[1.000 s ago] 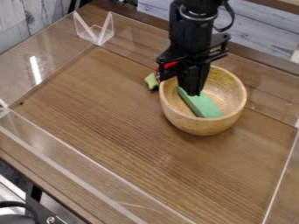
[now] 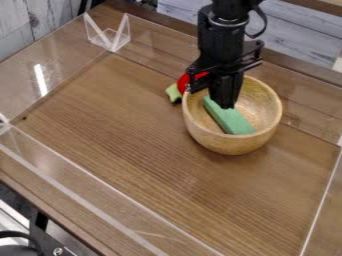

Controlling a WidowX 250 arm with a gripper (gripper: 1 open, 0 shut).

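My black gripper (image 2: pixel 217 78) hangs over the back part of a wooden bowl (image 2: pixel 235 143), its fingers shut with nothing seen between them. In the bowl lies a green block (image 2: pixel 230 119). Behind the gripper, just left of the bowl, a red object (image 2: pixel 189 80) shows partly, with a small green piece (image 2: pixel 173 92) beside it on the table.
The wooden table (image 2: pixel 94 120) is clear to the left and in front of the bowl. A clear plastic holder (image 2: pixel 107 32) stands at the back left. A white slatted wall runs along the back.
The gripper has shifted a little right, showing more of the red object behind it. The bowl and green block look about the same.
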